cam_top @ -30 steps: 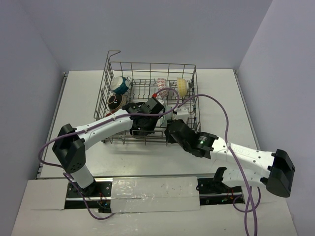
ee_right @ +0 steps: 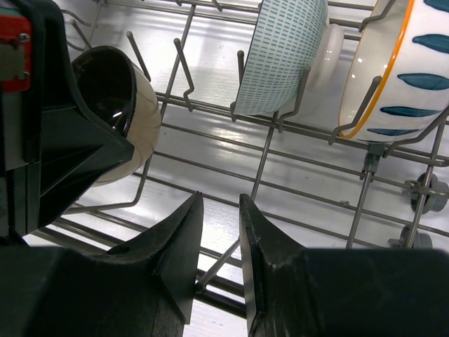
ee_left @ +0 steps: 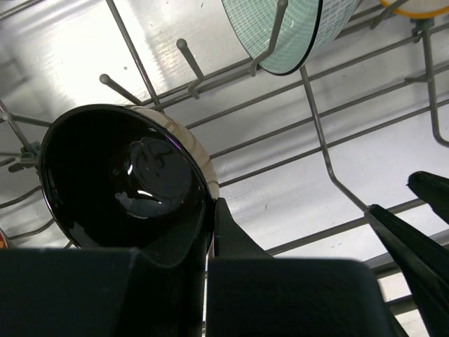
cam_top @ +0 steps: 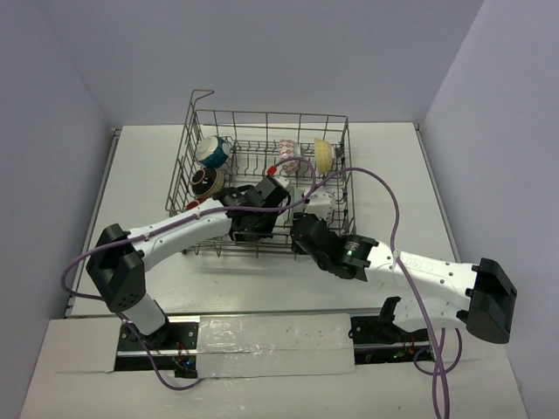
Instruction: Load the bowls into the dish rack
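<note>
A black bowl with a beige outside (ee_left: 119, 168) sits in the wire rack (cam_top: 262, 113), with my left gripper (cam_top: 253, 223) at its rim; how far its fingers stand apart is unclear. In the right wrist view the same bowl (ee_right: 144, 126) is partly hidden by the left gripper. My right gripper hangs over the rack's front wires, its tips slightly apart, with no object visible between them. A mint bowl (ee_right: 280, 56) and a white bowl with blue leaves (ee_right: 421, 70) stand among the tines.
Farther back in the rack are a blue bowl (cam_top: 212, 150), a dark bowl (cam_top: 206, 182), a patterned bowl (cam_top: 289, 153) and a yellow bowl (cam_top: 324, 154). The counter (cam_top: 402, 192) is bare either side of the rack. Purple cables loop over both arms.
Both arms have shifted slightly: the left forearm and gripper a little, and the right arm's elbow to the left and up in the top view. The bowls in view look unmoved.
</note>
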